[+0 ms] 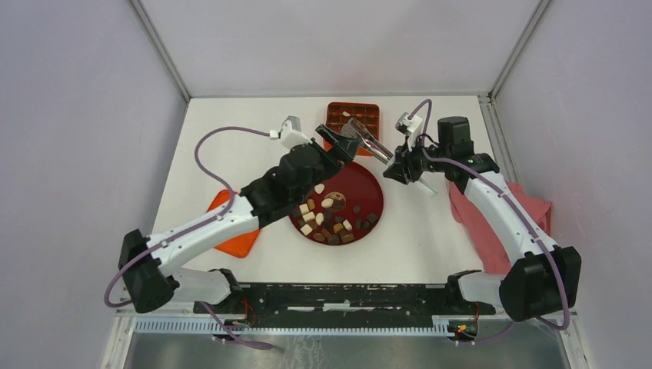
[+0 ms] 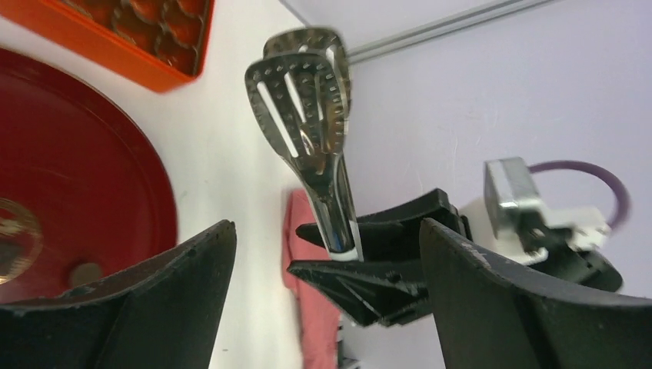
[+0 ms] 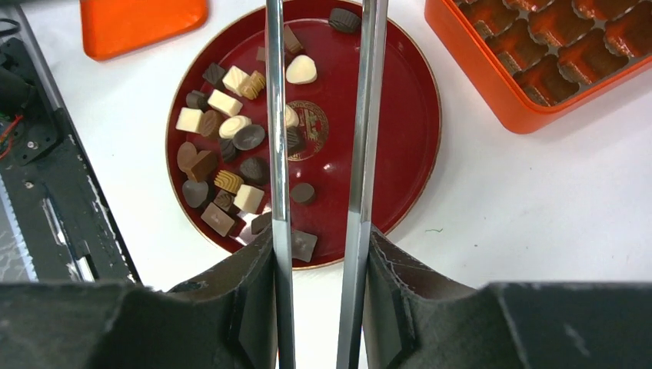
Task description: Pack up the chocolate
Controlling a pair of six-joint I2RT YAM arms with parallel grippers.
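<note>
Clear of the tongs, my left gripper (image 1: 335, 146) stands open above the plate and the near side of the box. Between the fingers of my right gripper are metal tongs, held by their two arms; their slotted heads (image 2: 300, 108) show in the left wrist view, with nothing seen between them. The dark red round plate (image 3: 396, 146) carries many chocolates, white, brown and striped, such as a white square one (image 3: 236, 79). An orange box (image 3: 480, 77) with brown compartments sits behind the plate; a pale piece (image 1: 346, 114) lies at its far left.
A flat orange tray (image 1: 240, 243) lies left of the plate, partly under my left arm. Crumpled pink cloth (image 1: 480, 231) covers the table's right side. Bare white table shows between plate and cloth. The two arms are close together above the middle.
</note>
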